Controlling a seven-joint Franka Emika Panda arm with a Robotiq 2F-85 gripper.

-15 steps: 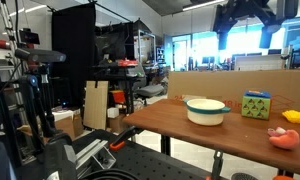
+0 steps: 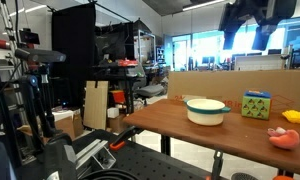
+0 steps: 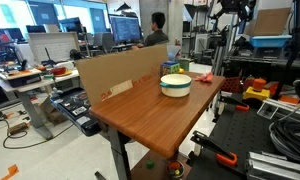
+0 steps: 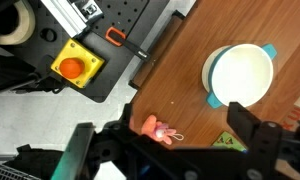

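My gripper is open and empty, its dark fingers spread wide at the bottom of the wrist view. From exterior view 1 it hangs at the top, high above the wooden table. Below it a white round bowl (image 2: 205, 112) with teal handles stands on the table, seen from above in the wrist view (image 4: 242, 76). A pink toy (image 2: 284, 138) lies near the table's right front edge. Behind the bowl sits a green block (image 2: 255, 107) with blue and yellow parts. Farther back lies a small yellow object (image 2: 293, 117).
An upright brown board (image 3: 110, 75) borders one side of the table. Off the table's edge, the wrist view shows a dark base with a yellow box bearing an orange-red button (image 4: 70, 68) and an orange clamp (image 4: 116, 36). Bare wood (image 3: 158, 120) surrounds the bowl.
At the top of exterior view 1 the gripper has shifted and turned slightly. The bowl, block and pink toy stay in place.
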